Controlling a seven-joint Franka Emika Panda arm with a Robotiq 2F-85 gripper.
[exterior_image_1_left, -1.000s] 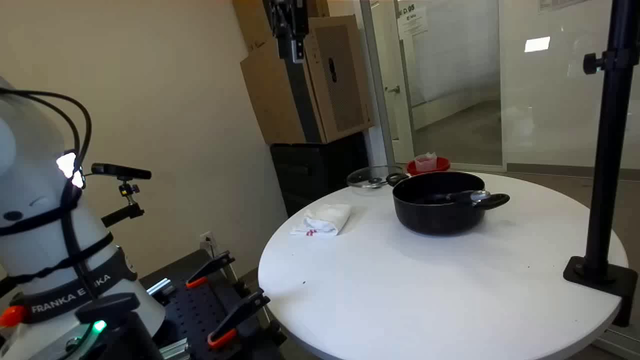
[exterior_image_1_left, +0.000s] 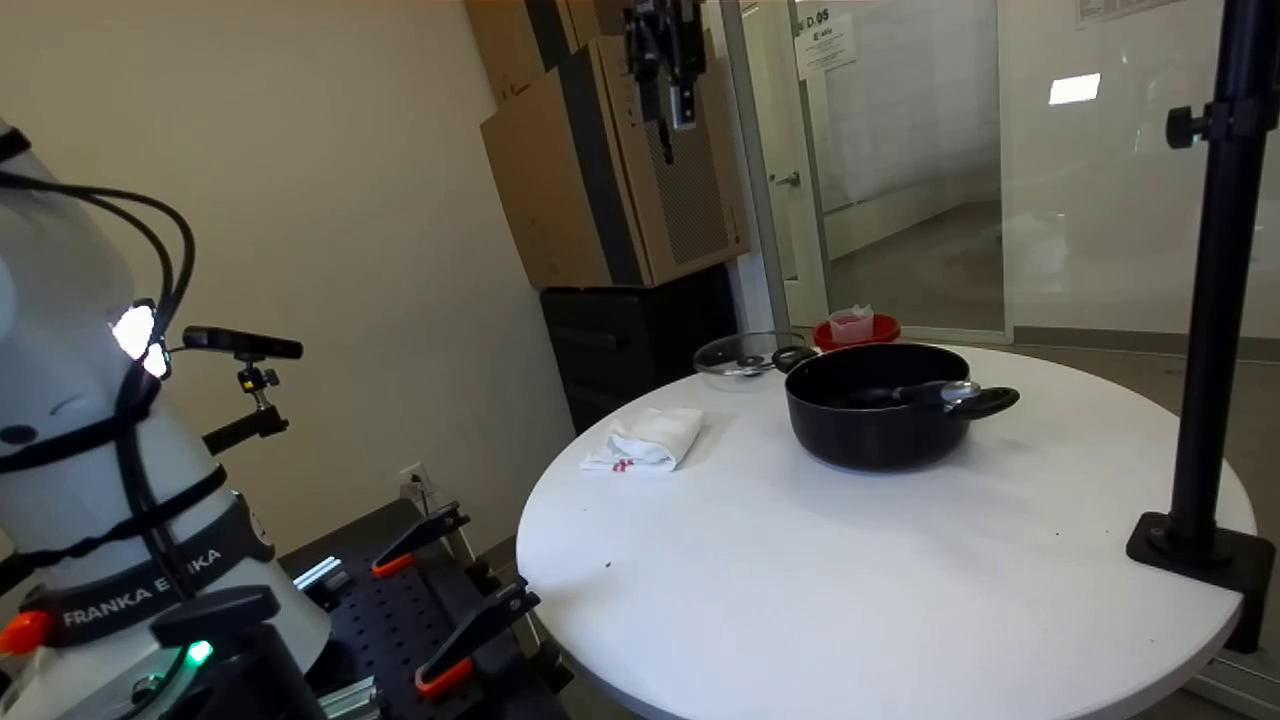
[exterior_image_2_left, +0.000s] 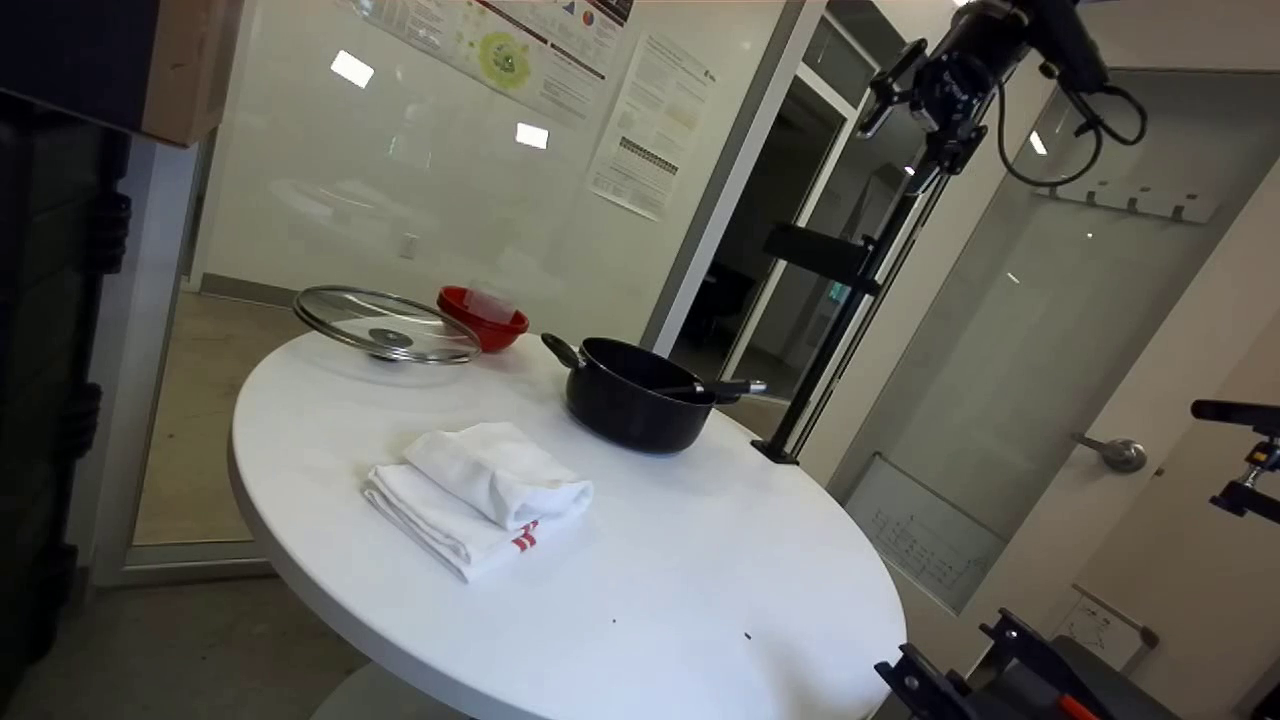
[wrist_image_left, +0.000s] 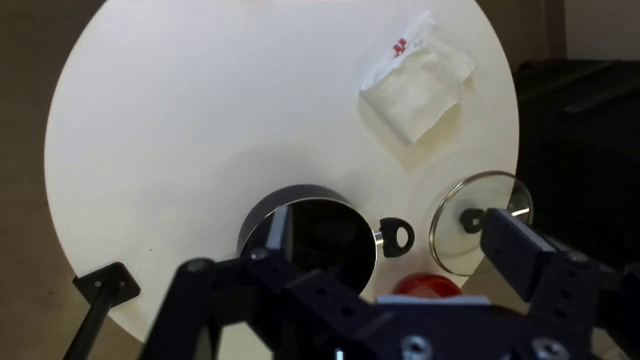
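High above the table hangs my gripper, open, its two fingers wide apart with nothing between them. In exterior view 1 the gripper (exterior_image_1_left: 672, 130) shows at the top, well clear of everything on the table. A black pot (exterior_image_1_left: 876, 426) stands upright and uncovered, with a dark-handled utensil (exterior_image_1_left: 933, 394) leaning inside it and over the rim. The glass lid (exterior_image_2_left: 386, 326) lies separate from the pot. A folded white cloth (exterior_image_2_left: 480, 492) with red marks rests near the table's edge. In the wrist view my fingers hide part of the pot and lid.
A red bowl (exterior_image_2_left: 486, 322) with something pale and translucent in it sits behind the pot, beside the lid. At the table's edge a black post (exterior_image_1_left: 1203, 300) is clamped. The front of the round white table (exterior_image_1_left: 768, 600) is free.
In exterior view 1 my gripper has moved to the right and slightly lower. The pot, lid, cloth and bowl have stayed in place.
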